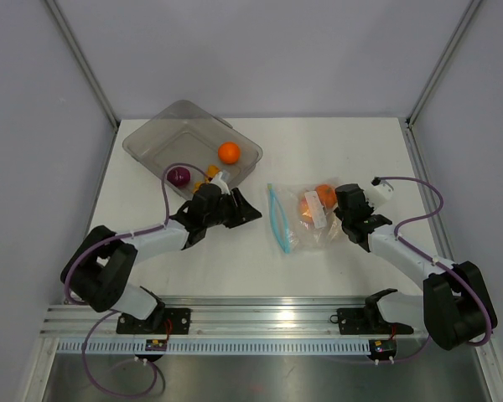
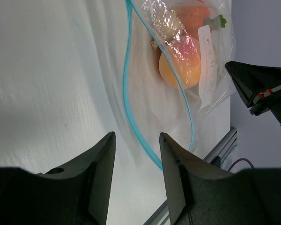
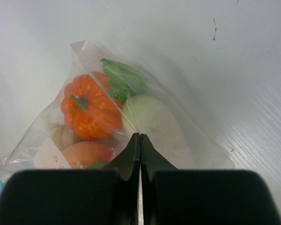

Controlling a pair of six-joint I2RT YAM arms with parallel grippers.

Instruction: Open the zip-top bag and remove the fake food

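The clear bag (image 1: 302,226) with a blue zip strip (image 2: 128,108) lies on the table, holding an orange pumpkin (image 3: 91,110), a peach-coloured fruit (image 2: 180,65), something green (image 3: 124,77) and other pieces. My left gripper (image 1: 247,209) is left of the bag; in the left wrist view its fingertips (image 2: 136,137) stand apart over the zip strip's side, with part of the blue strip visible between them. My right gripper is shut at the bag's right part, its tips against the film; whether film is pinched cannot be told.
A grey bin (image 1: 159,134) at the back left holds an orange (image 1: 229,152), a purple item (image 1: 178,176) and yellow pieces. The table (image 1: 318,142) is bare behind the bag and in front of it.
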